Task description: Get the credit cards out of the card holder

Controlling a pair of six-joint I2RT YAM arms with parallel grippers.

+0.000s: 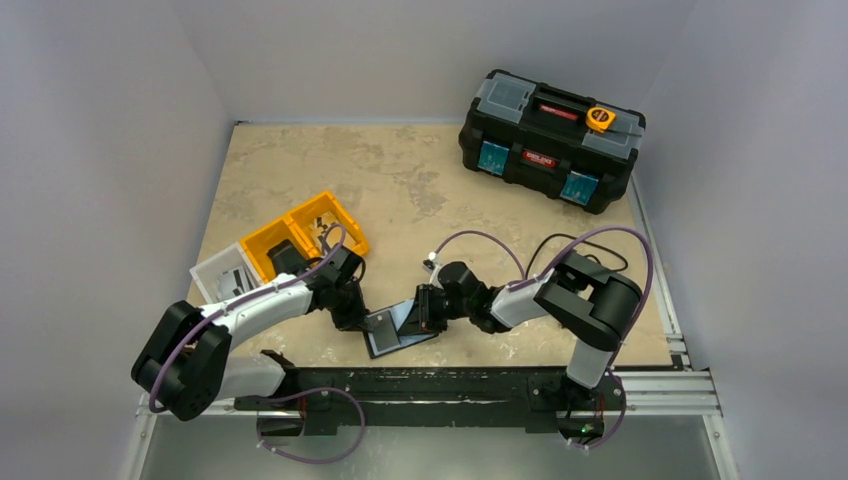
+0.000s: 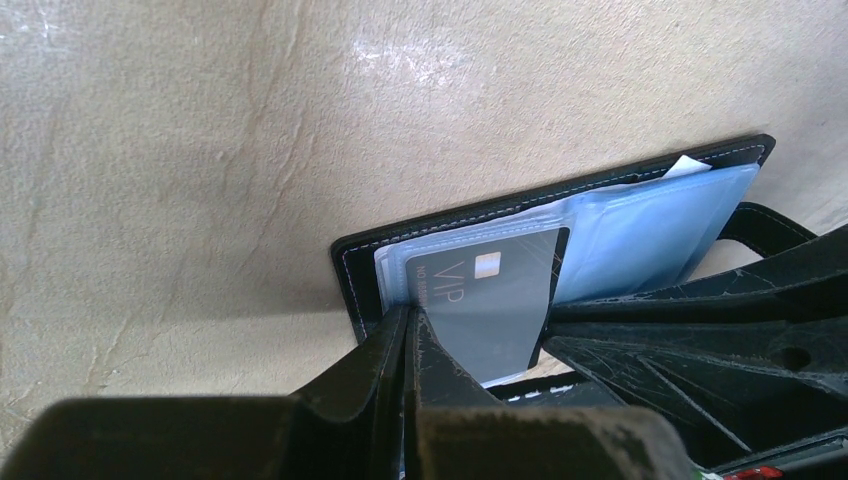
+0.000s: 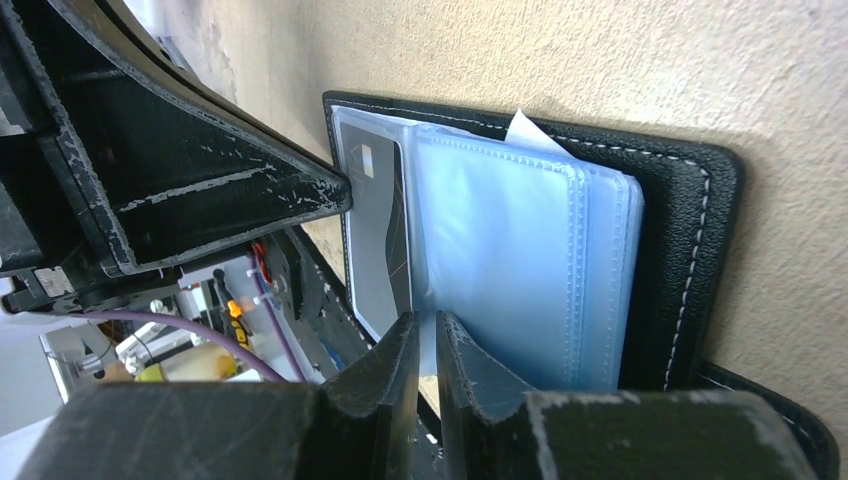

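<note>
The black card holder (image 1: 386, 336) lies open near the table's front edge, its blue plastic sleeves (image 3: 500, 250) facing up, with a grey VIP card (image 2: 470, 290) in the sleeve at one end and a white tab showing behind the sleeves. My left gripper is shut, its tips at the edge of that card's sleeve; nothing shows between its fingers. My right gripper is also shut, tips down on the sleeves beside the card, with nothing visible between its fingers.
Yellow bins (image 1: 270, 236) and a white bin (image 1: 208, 268) stand to the left. A black toolbox (image 1: 540, 130) with a tape measure on it is at the back right. The middle and back left of the table are clear. A black cable lies on the right.
</note>
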